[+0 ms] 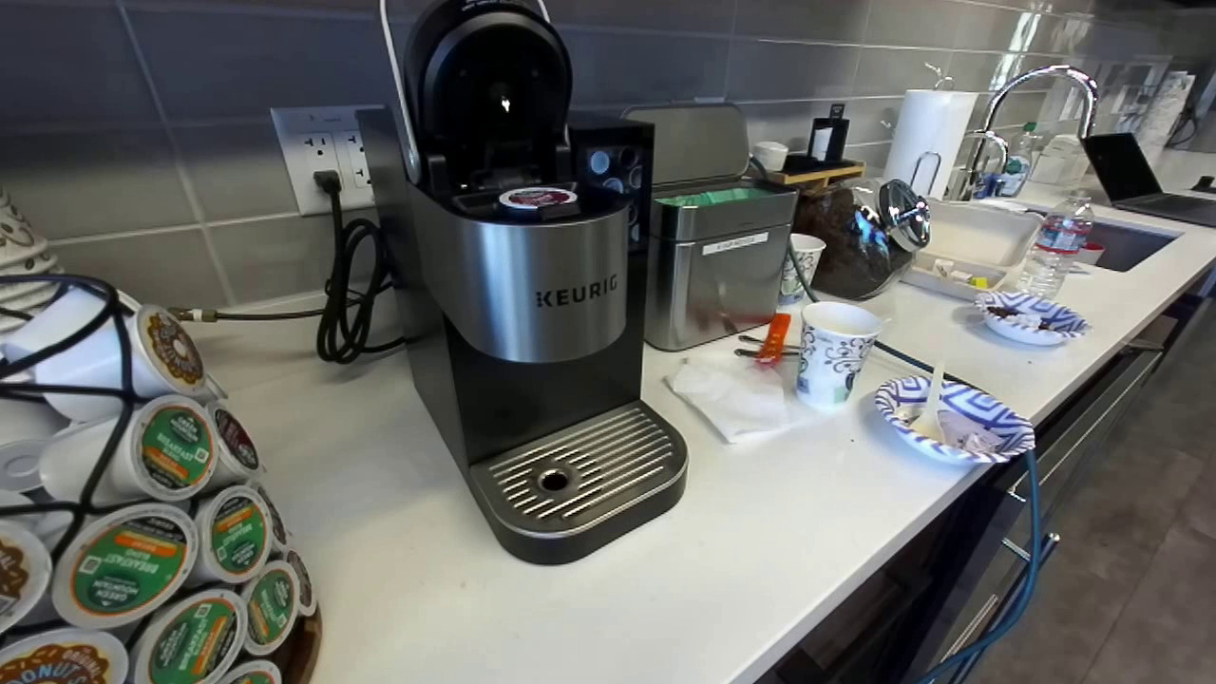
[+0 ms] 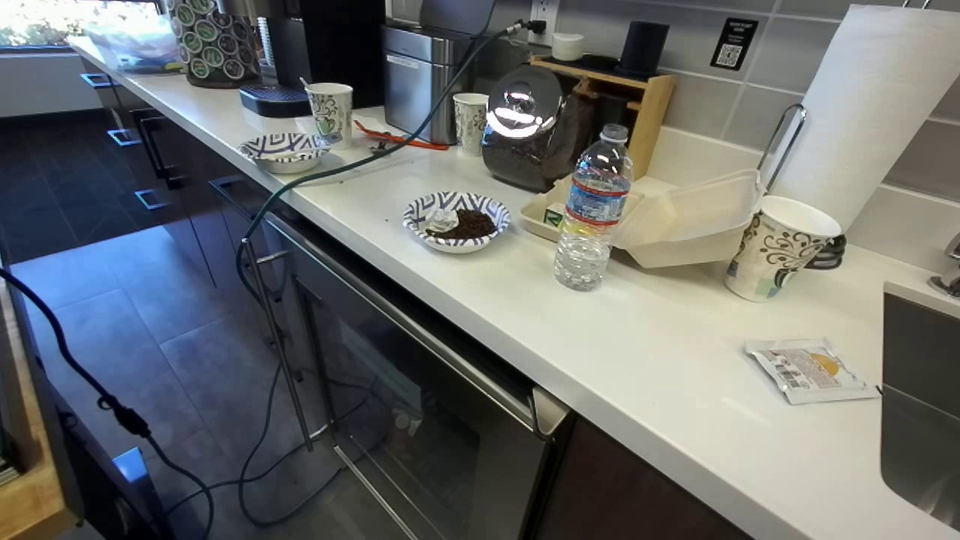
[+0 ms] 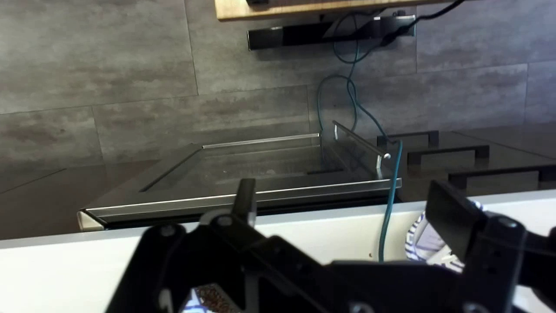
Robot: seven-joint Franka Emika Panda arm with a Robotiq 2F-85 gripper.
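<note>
In the wrist view my gripper stands open, its two dark fingers wide apart with nothing held. It hangs over the counter's front edge, and neither exterior view shows it. A black and silver Keurig coffee maker (image 1: 579,294) has its lid raised and a pod (image 1: 538,199) in its holder. To its right stand a patterned paper cup (image 1: 833,355) and a patterned bowl (image 1: 960,422) with a white spoon in it. Another bowl (image 2: 456,220) contains dark grounds.
A rack of coffee pods (image 1: 125,559) stands left of the machine. Along the counter are a steel bin (image 1: 720,274), a water bottle (image 2: 594,207) and an open takeout box (image 2: 688,220). A blue-green cable (image 2: 360,162) crosses the counter edge. Clear counter lies before the machine.
</note>
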